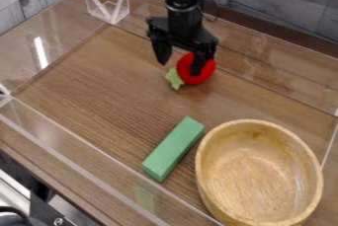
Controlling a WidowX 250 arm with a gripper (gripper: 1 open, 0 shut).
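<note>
My black gripper (184,44) is at the upper middle of the camera view, low over the wooden table, its fingers straddling the area just behind and left of a red round object (197,69) with a green leafy top (175,79), like a strawberry or similar toy. The red object rests on the table, partly behind the right finger. Whether the fingers touch it, and how far they stand apart at the tips, is hard to tell.
A wooden bowl (259,176) fills the lower right. A green block (173,149) lies left of it. The table's left edge and back rim border the scene; the middle and left of the table are clear except for a transparent container at the back left.
</note>
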